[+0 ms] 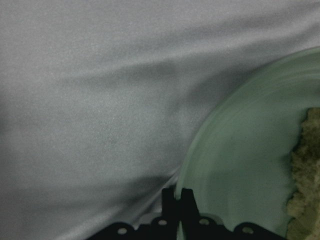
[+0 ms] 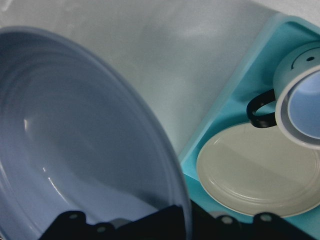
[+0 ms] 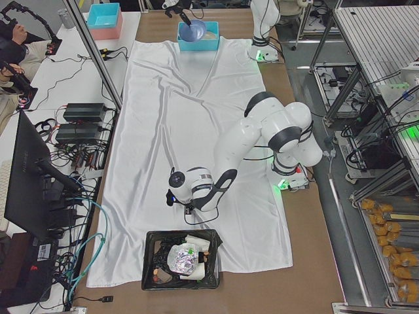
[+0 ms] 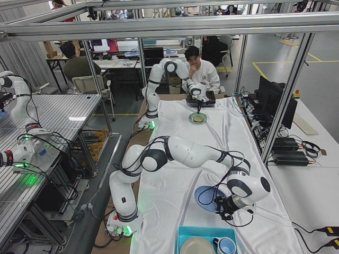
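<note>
My left gripper is shut on the rim of a green plate [image 1: 235, 145] with a brown, crumbly piece of food [image 1: 305, 170] on it; the plate [image 4: 193, 117] is at the far end in the camera right view. My right gripper is shut on the rim of a blue bowl [image 2: 85, 125], held beside and partly over a turquoise tray [image 4: 185, 233]. In the tray are a beige plate [image 2: 255, 170] and a mug [image 2: 300, 95] with a black handle.
A black bin [image 3: 150, 258] with foil and white items stands at the near edge in the camera left view. The white cloth between the two arms [image 3: 163, 118] is mostly clear. Monitors and cables line one side.
</note>
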